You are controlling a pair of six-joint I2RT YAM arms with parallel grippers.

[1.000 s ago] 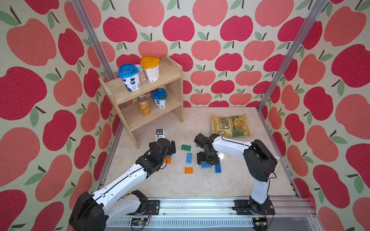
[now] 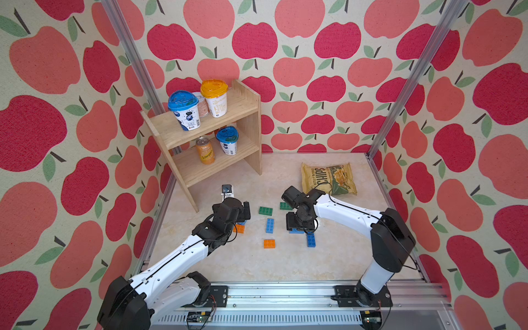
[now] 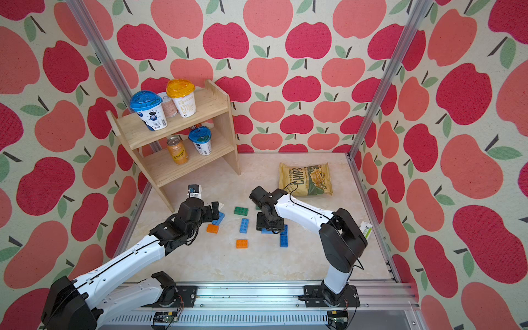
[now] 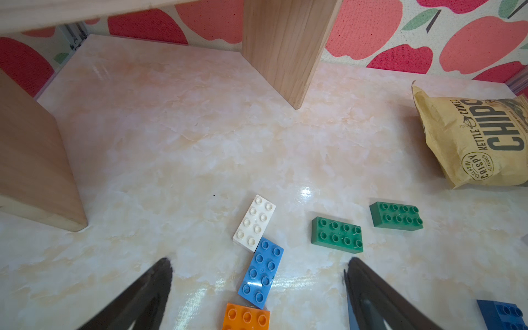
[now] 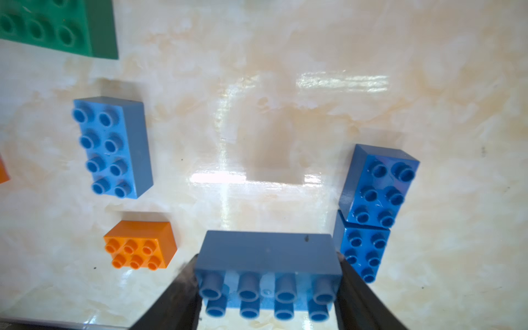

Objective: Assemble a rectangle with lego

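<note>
In the right wrist view, a blue brick (image 5: 269, 250) lies crosswise between the fingers of my right gripper, which is shut on it. The brick looks raised off the table. To its right, two darker blue bricks (image 5: 379, 184) (image 5: 363, 247) stand end to end. A lone blue brick (image 5: 112, 148) and an orange brick (image 5: 140, 244) lie to its left. My left gripper is open above the left-hand group, where a white brick (image 4: 254, 222), a blue brick (image 4: 261, 272) and an orange brick (image 4: 245, 317) form a slanting line.
Two green bricks (image 4: 336, 234) (image 4: 397, 215) lie behind the middle. A wooden shelf (image 2: 220, 154) with tubs and a can rises at the back left. A chips bag (image 2: 330, 178) rests at the back right. The table's front strip (image 2: 242, 264) is bare.
The left arm looks still.
</note>
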